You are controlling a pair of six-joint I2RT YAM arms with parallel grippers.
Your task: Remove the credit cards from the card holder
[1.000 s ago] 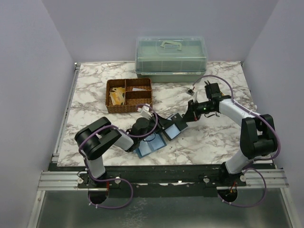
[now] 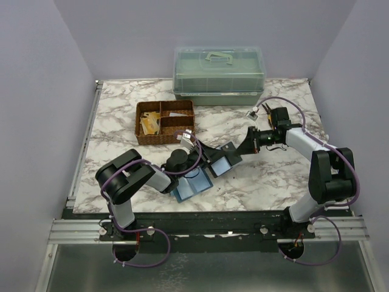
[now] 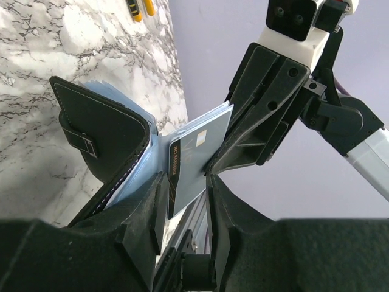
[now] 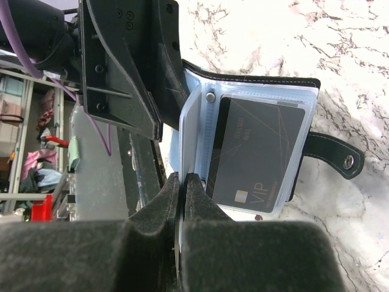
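The open card holder [image 2: 222,163] with clear sleeves is held up off the table between the grippers; its black cover [image 3: 100,128] and strap face the left wrist camera. A grey card [image 3: 188,158] sits in a raised sleeve beside my left gripper, whose fingers are part apart at the holder's edge. In the right wrist view a grey VIP card [image 4: 249,152] lies in a sleeve, and my right gripper is shut on the sleeve edge.
A brown compartment box [image 2: 164,139] with cards stands behind the left arm. A lidded green plastic case [image 2: 219,79] is at the back. A blue flat item lies under the left arm. Small yellow-black tools [image 3: 135,9] lie at the right.
My right gripper has moved slightly rightward, away from the left one, over the last second; the left arm has barely moved.
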